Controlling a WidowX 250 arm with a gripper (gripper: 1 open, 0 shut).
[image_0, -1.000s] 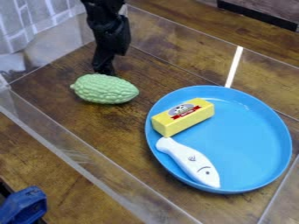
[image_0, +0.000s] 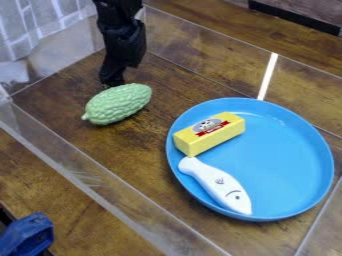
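Note:
My black gripper (image_0: 115, 72) hangs at the upper left, open, just behind a green bumpy gourd-like object (image_0: 116, 103) lying on the wooden table. A blue plate (image_0: 281, 150) on the right holds a yellow box with a printed label (image_0: 207, 134) and a white fish-shaped item (image_0: 217, 187).
A white translucent curtain (image_0: 34, 35) borders the far left. A blue object (image_0: 24, 236) sits at the lower left corner. A white strip (image_0: 267, 77) lies behind the plate. Bare table surrounds the green object.
The green object has turned, its right end now higher toward the back, and shifted slightly. The gripper has moved little.

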